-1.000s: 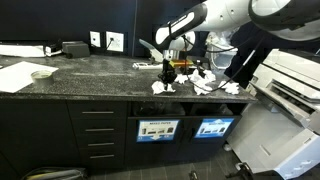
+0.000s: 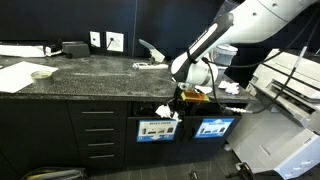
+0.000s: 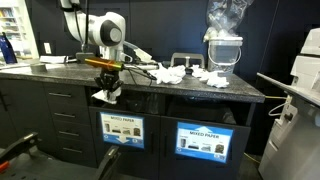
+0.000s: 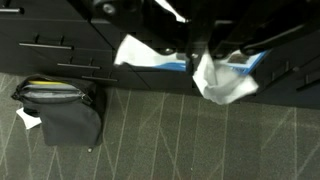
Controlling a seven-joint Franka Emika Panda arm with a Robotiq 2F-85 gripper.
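My gripper (image 2: 181,102) points down past the counter's front edge, shut on a crumpled white paper (image 2: 166,112). In exterior view 2 the paper (image 3: 107,93) hangs below the fingers, above the left blue-and-white mixed paper label (image 3: 123,128). White paper (image 4: 224,82) also shows at the gripper in the wrist view, with more white (image 4: 140,52) to its left. How deep the paper sits relative to the dark opening behind the left label cannot be told.
More crumpled papers (image 3: 172,75) lie on the dark counter (image 3: 148,82). A second labelled bin (image 3: 204,141) stands to the right. Drawers (image 2: 100,130) are left of the bins. A dark bag (image 4: 65,108) rests on the carpet. A white sheet, a roll of tape and a dark case lie on the counter to the left.
My gripper has carried the white paper from over the counter, forward and down past its front edge, to the front of the left bin. The other papers look unmoved.
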